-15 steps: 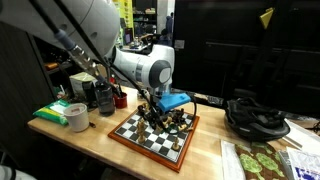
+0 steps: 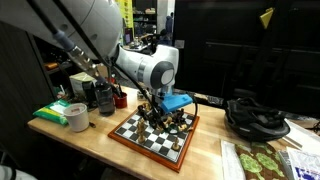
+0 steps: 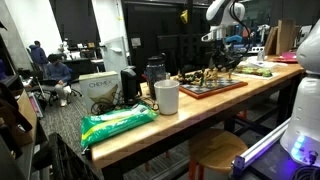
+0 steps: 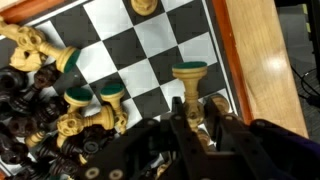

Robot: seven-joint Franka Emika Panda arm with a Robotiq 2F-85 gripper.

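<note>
A light wooden chess piece with a green felt base (image 4: 189, 72) lies tilted between the fingers of my gripper, which is shut on it in the wrist view. The piece is over the checkered board (image 4: 150, 62), near the board's reddish edge. In exterior view 1 my gripper (image 2: 164, 112) hangs low over the board (image 2: 128, 133); the held piece cannot be made out clearly there.
Toppled light and dark pieces crowd the board beside my gripper, among them a light piece (image 4: 36, 42) on its side. A black bag (image 2: 256, 118) sits to the right. A white cup (image 2: 77, 117) stands left of the board.
In exterior view 1 my gripper has shifted slightly to the right over the board. The things on the table look unmoved.
</note>
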